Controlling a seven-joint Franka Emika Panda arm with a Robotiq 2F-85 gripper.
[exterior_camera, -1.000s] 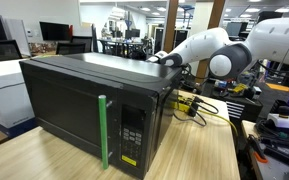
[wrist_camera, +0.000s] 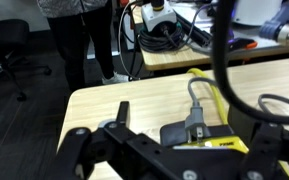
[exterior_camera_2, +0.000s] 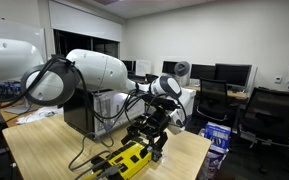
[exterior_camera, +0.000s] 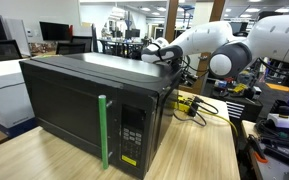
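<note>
A black microwave [exterior_camera: 84,100] with a green strip [exterior_camera: 103,130] on its front stands on the wooden table. Beyond it, a yellow and black object [exterior_camera_2: 131,160] lies on the tabletop, partly hidden by my arm. My gripper is open above the table, its fingers [wrist_camera: 122,112] wide apart. Nothing is held between them. Past the fingers, a grey connector [wrist_camera: 195,122] on a cable and part of the yellow and black object show on the right side of the gap.
Yellow and dark cables [exterior_camera: 212,112] loop over the table near the arm. Bare tabletop [wrist_camera: 99,98] lies to the left in the wrist view. Office chairs [exterior_camera_2: 257,108] stand beyond the table.
My arm's far end has shifted slightly, with the wrist now sitting a little higher behind the microwave's corner. The microwave and the yellow object look unmoved.
</note>
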